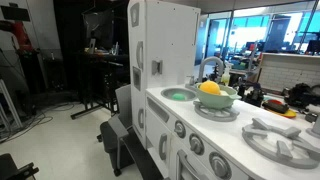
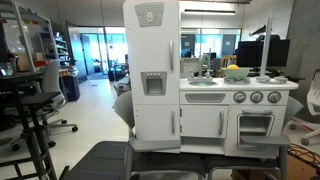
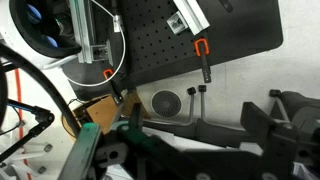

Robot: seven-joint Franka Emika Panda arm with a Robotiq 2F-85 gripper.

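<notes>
My gripper shows along the bottom of the wrist view, with its dark fingers wide apart and nothing held. Below it lie a pale floor and dark metal parts. A white toy kitchen with a tall fridge (image 1: 168, 45) fills the middle of exterior view 1. On its counter stands a green bowl (image 1: 222, 100) with a round yellow-orange thing (image 1: 209, 87) in it. Something green (image 1: 179, 96) lies in the small sink beside the bowl. Exterior view 2 shows the same bowl (image 2: 236, 73) from the front. Neither exterior view clearly shows my gripper.
Stove burners (image 1: 283, 142) occupy the near counter, with knobs (image 1: 196, 145) on its front. Dark seats (image 2: 100, 160) stand before the kitchen. Under my gripper are a perforated black board (image 3: 165, 45), a round dark disc (image 3: 166, 103) and loose cables.
</notes>
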